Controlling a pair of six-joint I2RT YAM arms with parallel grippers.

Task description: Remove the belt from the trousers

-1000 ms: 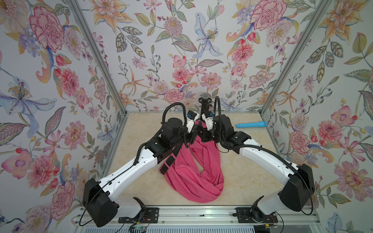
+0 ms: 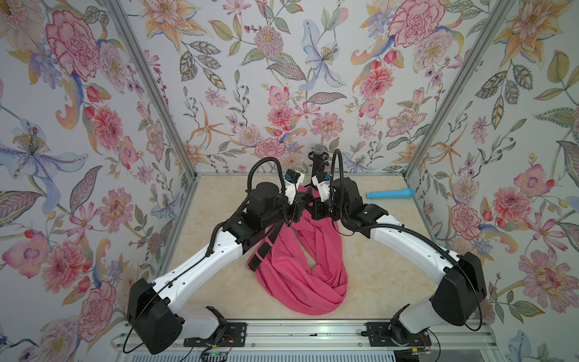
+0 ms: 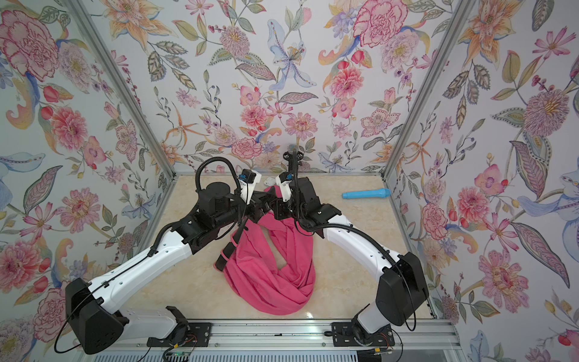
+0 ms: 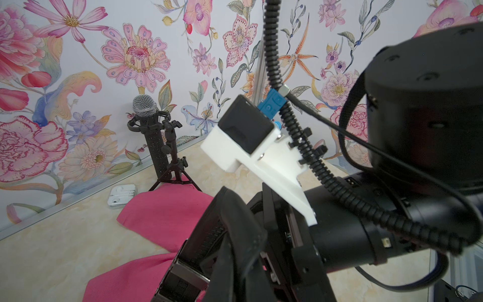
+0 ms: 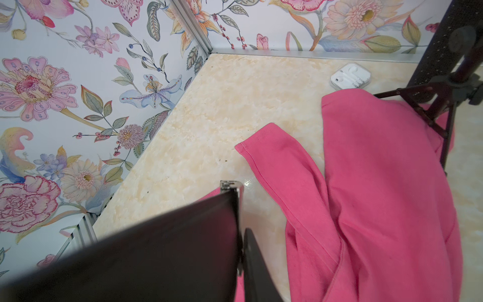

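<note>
Pink trousers [image 2: 301,277] lie loosely folded on the table. The black belt [image 2: 256,259] still passes through pink loops along their left side and leads up to the grippers. My left gripper is shut on a black strap of the belt [image 4: 241,216], which bends over its fingertips. Close by on its right, my right gripper is shut too, at the edge of a dark belt strip [image 5: 166,246] that fills the lower left of the right wrist view, blurred. From above, both sets of fingers are largely hidden where the two arms meet.
A microphone on a small tripod [image 4: 161,146] stands at the back, its feet by the pink cloth. Beside it sits a white earphone case [image 5: 350,76]. A blue tube [image 2: 390,193] lies at the back right; the table's right side is clear.
My left gripper has shifted slightly to the left and tilted a little. The right arm has hardly moved, and the trousers lie as before.
</note>
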